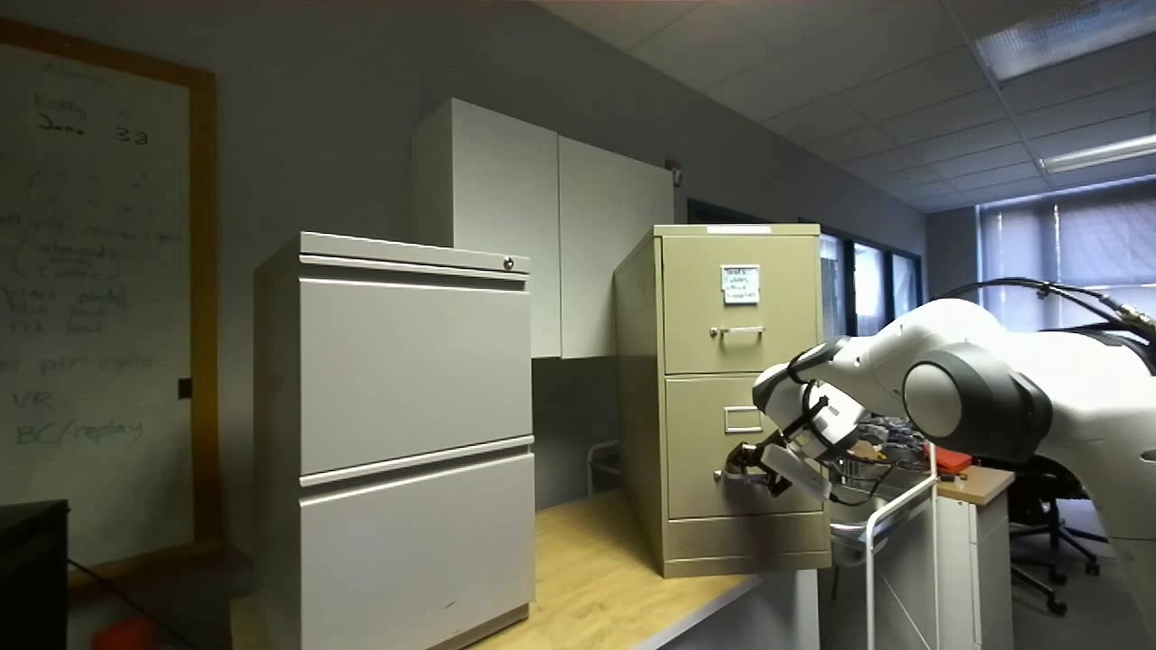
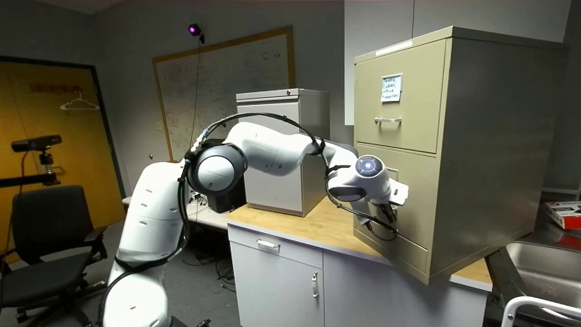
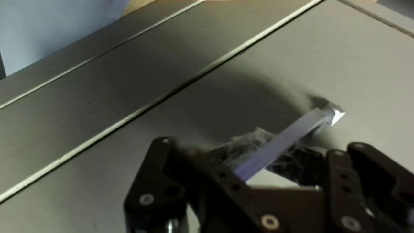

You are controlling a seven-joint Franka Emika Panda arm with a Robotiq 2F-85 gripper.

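A tan two-drawer filing cabinet (image 1: 637, 401) stands on the wooden counter, both drawers closed. In exterior view 1, my gripper (image 1: 737, 464) is at the handle of the lower drawer (image 1: 694, 412), shut. The wrist view shows the slim handle (image 3: 287, 139) running diagonally across the clear-wrapped fingertips (image 3: 254, 139) of my gripper. The near end of this bar disappears behind the dark gripper body. Whether the bar is pinched between the fingers or only lies across them, I cannot tell.
Left of the tan cabinet, a grey cabinet (image 1: 417, 368) shares the counter (image 1: 591, 552), with bare wood between them. A white rail (image 1: 870, 563) and a sink (image 2: 544, 267) lie on the tan cabinet's other side. The upper drawer handle (image 2: 388, 120) is free.
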